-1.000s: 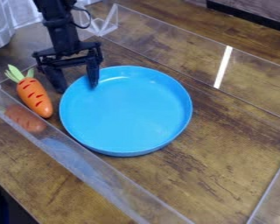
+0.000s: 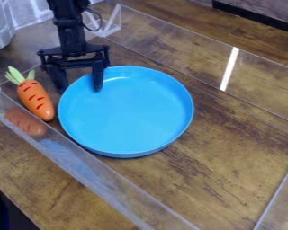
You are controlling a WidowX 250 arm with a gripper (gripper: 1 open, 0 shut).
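A black robot gripper (image 2: 75, 67) hangs from the top left, its fingers low at the upper-left rim of a blue round plate (image 2: 126, 112). Its fingers stand apart, one outside the plate on the left, the other at or just inside the rim; whether the rim is between them is hard to tell. An orange toy carrot (image 2: 36, 95) with green leaves lies left of the plate, its tip pointing down.
Transparent walls border the wooden surface (image 2: 219, 135), with one along the lower left reflecting the carrot. A crumpled pale cloth or plastic is at the top left. The wood right of the plate is clear.
The plate has shifted very slightly toward the left, and the gripper has moved a little to the right.
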